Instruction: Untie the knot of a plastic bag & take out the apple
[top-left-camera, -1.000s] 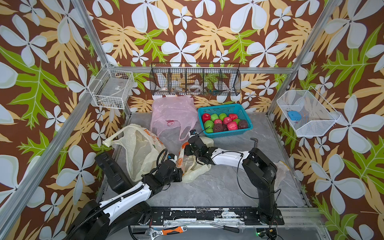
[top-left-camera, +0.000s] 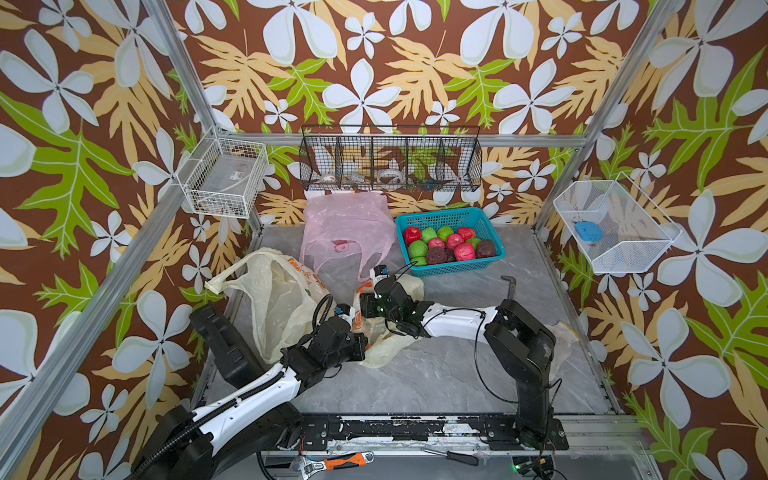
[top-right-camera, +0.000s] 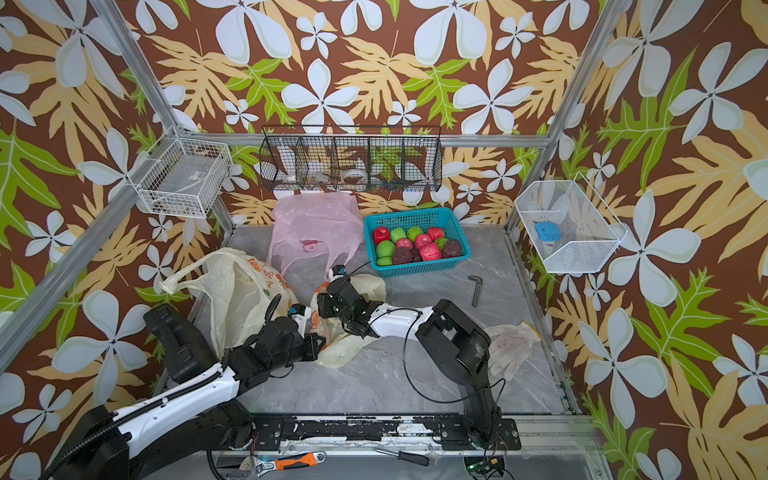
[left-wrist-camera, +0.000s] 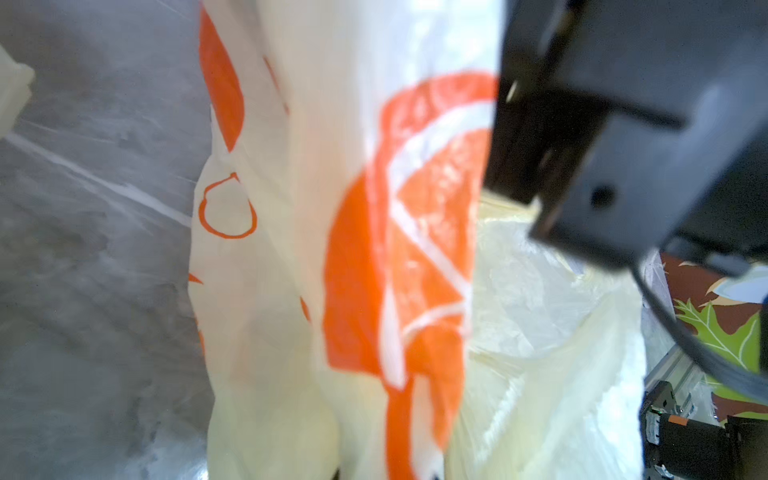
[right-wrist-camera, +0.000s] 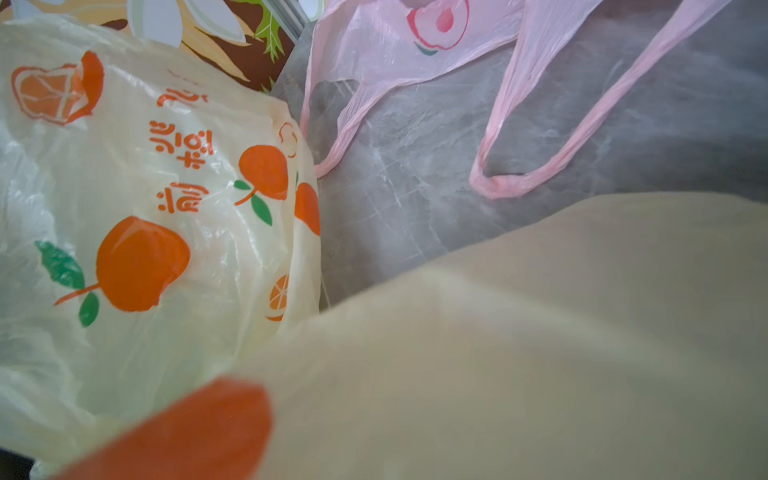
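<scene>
A cream plastic bag with orange fruit prints (top-left-camera: 389, 349) lies crumpled mid-table under both arms. In the left wrist view its film (left-wrist-camera: 264, 352) runs down to a gathered strip at the bottom edge, where my left gripper (top-left-camera: 360, 345) is shut on it; only specks of its fingertips show. My right gripper (top-left-camera: 369, 305) is at the bag's upper part, and its dark body (left-wrist-camera: 632, 144) stands close beside the film. Bag film (right-wrist-camera: 544, 344) fills the lower right wrist view and hides the gripper's fingers, so whether it is open or shut cannot be judged. No knot or apple is visible in this bag.
Another cream bag (top-left-camera: 276, 308) lies open at left, a pink bag (top-left-camera: 348, 220) behind. The teal basket (top-left-camera: 492, 260) holds several fruits. A hooked tool (top-left-camera: 510, 286) and a pale glove (top-right-camera: 512, 349) lie right; the right front table is mostly clear.
My right gripper has shifted slightly left over the bag, toward my left gripper. The left gripper has moved very slightly right. The bag's folds have changed a little; other things stay put.
</scene>
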